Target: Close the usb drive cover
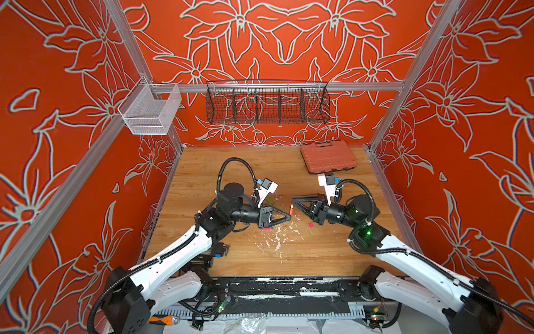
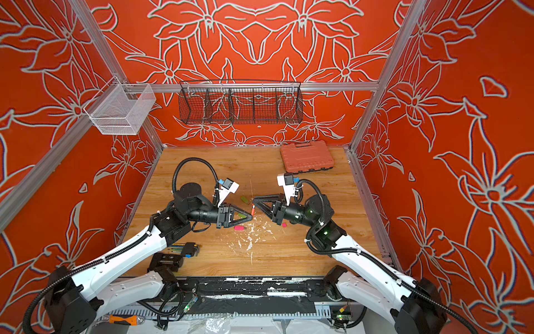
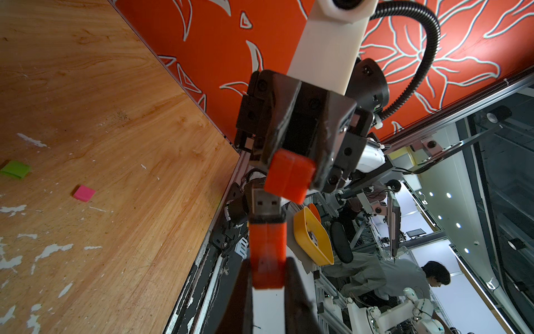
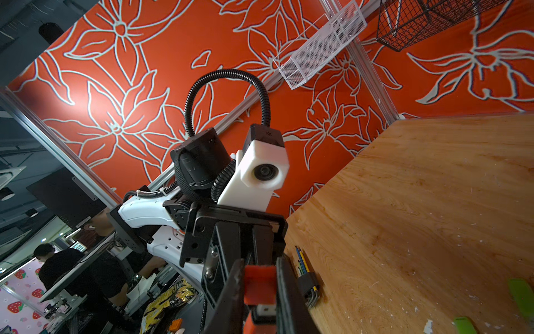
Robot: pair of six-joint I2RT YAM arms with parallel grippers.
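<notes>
In the left wrist view, my left gripper is shut on the orange body of the usb drive (image 3: 267, 250), its bare metal plug (image 3: 265, 202) pointing up. The orange cover (image 3: 289, 176) sits above and a little to the right of the plug there, apart from the drive's body. My right gripper is shut on that cover, seen between its fingers in the right wrist view, with a bit of metal and orange below it. From the top left view, both grippers meet over the middle of the table; the plug does not reach into the cover.
A red case (image 1: 328, 156) lies at the table's back right. Loose pink (image 3: 84, 193) and green (image 3: 15, 169) pieces lie on the table below the grippers. The back left of the wooden table (image 1: 239, 158) is clear.
</notes>
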